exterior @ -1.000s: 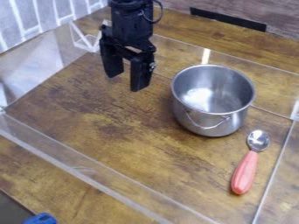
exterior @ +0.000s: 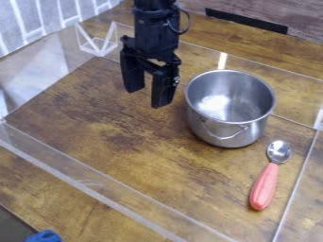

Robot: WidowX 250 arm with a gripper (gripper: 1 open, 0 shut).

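Observation:
My black gripper (exterior: 147,85) hangs open at the upper middle of the camera view, above the wooden floor of a clear-walled tray, with nothing between its fingers. To its right stands a steel pot (exterior: 229,104) with a wire handle. A spoon with a pink handle (exterior: 265,184) lies at the right, in front of the pot, its steel bowl pointing away from the front edge.
Clear low walls (exterior: 76,180) edge the work area, with a white grated panel (exterior: 32,19) at the back left. A blue object (exterior: 42,235) sits at the bottom left corner. The left and front middle floor is clear.
My gripper has shifted slightly, its fingers a little lower and further right. The pot and spoon have not moved.

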